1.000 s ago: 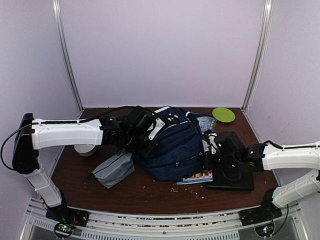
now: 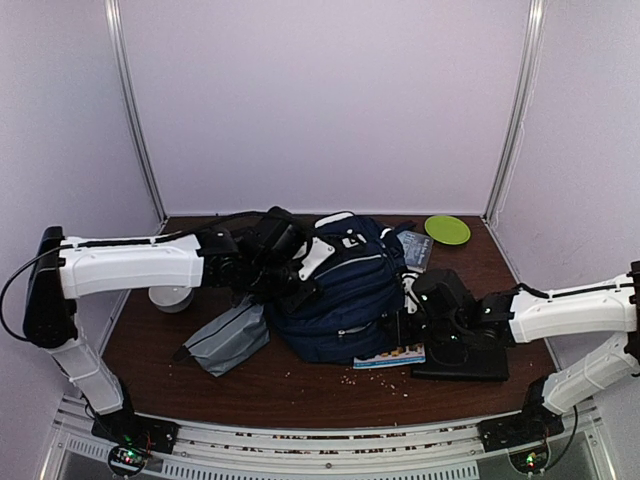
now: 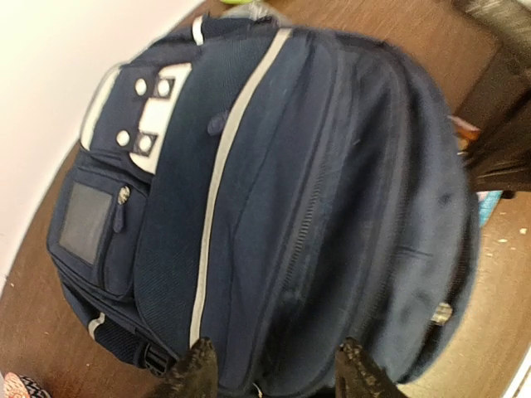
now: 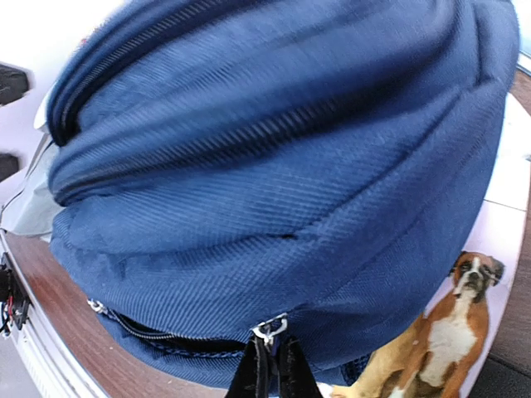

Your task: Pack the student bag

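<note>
The navy backpack point(image 2: 340, 300) lies in the middle of the table, its zippered compartments facing up in the left wrist view. My left gripper is over its near-left part, fingers apart, with no held thing visible between them. My right gripper is at the bag's right front, shut on a small metal zipper pull point(image 4: 270, 327). Under that side lies a book point(image 2: 385, 361) with a dog on its cover point(image 4: 444, 336).
A grey pouch point(image 2: 225, 340) lies at front left, a white bowl point(image 2: 170, 300) behind it. A black flat item point(image 2: 470, 368) is at front right. A grey-blue book and green plate point(image 2: 447, 229) are at back right. The front strip is mostly clear, with crumbs.
The right arm has shifted slightly left toward the front of the bag.
</note>
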